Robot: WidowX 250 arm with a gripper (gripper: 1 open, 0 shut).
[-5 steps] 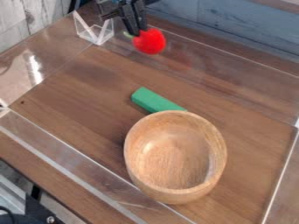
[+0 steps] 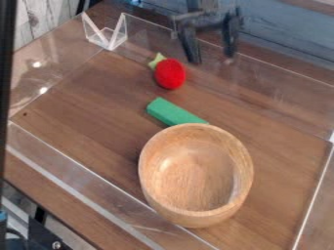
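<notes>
My gripper [image 2: 209, 39] is at the top centre, blurred, its two dark fingers apart with nothing between them. Below it and to the left, a red strawberry-like toy [image 2: 170, 74] with a pale green top rests on the wooden surface. A green block [image 2: 174, 113] lies in the middle, just behind a round wooden bowl [image 2: 196, 200], which is empty.
Clear plastic walls [image 2: 313, 200] border the wooden work area. A clear angular piece [image 2: 107, 37] stands at the back left. The surface left and right of the block is free.
The red toy was up in my gripper, and is now on the surface. My gripper has since moved right and a little down, away from it.
</notes>
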